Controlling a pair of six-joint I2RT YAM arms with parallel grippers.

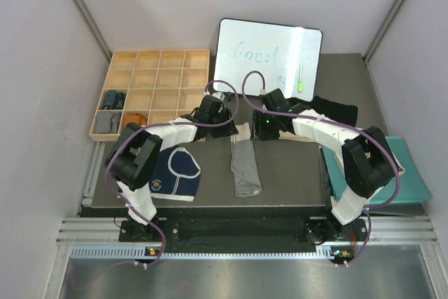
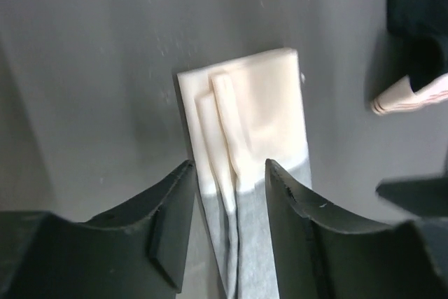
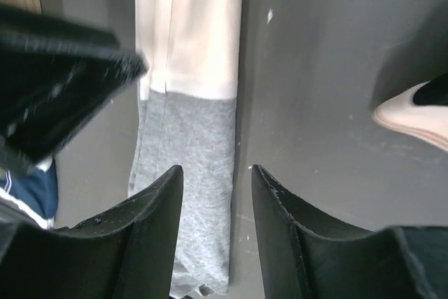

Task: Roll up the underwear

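A grey pair of underwear with a pale waistband (image 1: 245,169) lies folded into a long narrow strip in the middle of the table, its waistband end at the far side. In the left wrist view the pale band (image 2: 269,106) shows a lengthwise crease. My left gripper (image 1: 232,129) is open above the waistband's left edge, with the cloth below its fingertips (image 2: 183,180). On the other side, my right gripper (image 1: 260,134) hangs open just right of the band. The right wrist view shows the grey cloth (image 3: 196,145) lying flat below and left of its fingertips. Neither gripper holds cloth.
At the far left stands a wooden compartment box (image 1: 138,78) with several rolled items. Navy underwear (image 1: 175,176) lies front left, black cloth (image 1: 339,111) back right. A whiteboard (image 1: 269,54) stands behind; a teal box (image 1: 413,173) is at right.
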